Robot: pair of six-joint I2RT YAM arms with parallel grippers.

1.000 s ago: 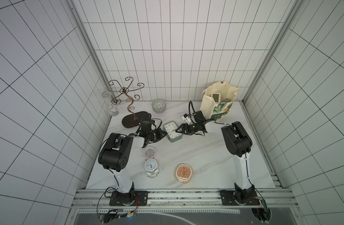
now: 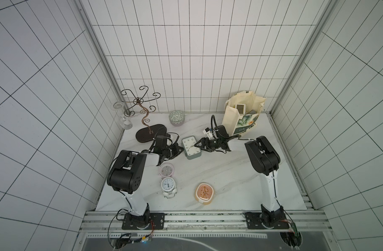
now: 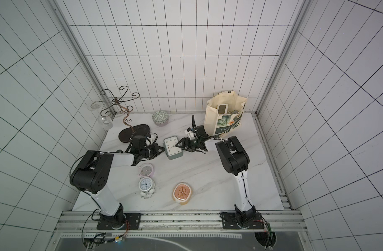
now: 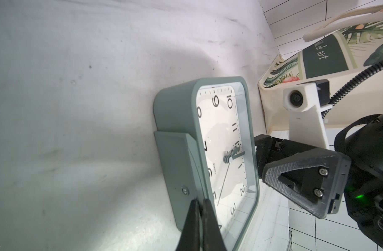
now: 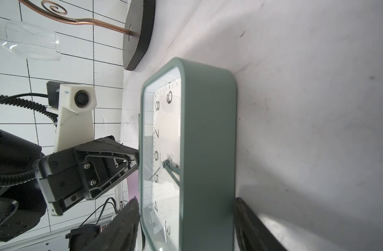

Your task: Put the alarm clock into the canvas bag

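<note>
A square sage-green alarm clock (image 2: 191, 149) (image 3: 173, 148) sits in the middle of the table, between my two grippers. My left gripper is shut, its tips against the clock's near side with nothing showing between them. My right gripper is part open around the clock's side, one finger at the face and the other at the back; whether both touch it is unclear. The cream canvas bag (image 2: 231, 121) (image 4: 325, 104) with leaf print stands at the back right, other items inside it.
A metal stand (image 2: 149, 133) and glass are at back left, a patterned round object (image 2: 176, 118) at back centre. A pink clock (image 2: 166, 169), a white alarm clock (image 2: 168, 185) and an orange clock (image 2: 204, 193) lie in front. The right front is clear.
The green clock has shifted slightly toward the front and left in the top left view. Both grippers have moved very slightly with it.
</note>
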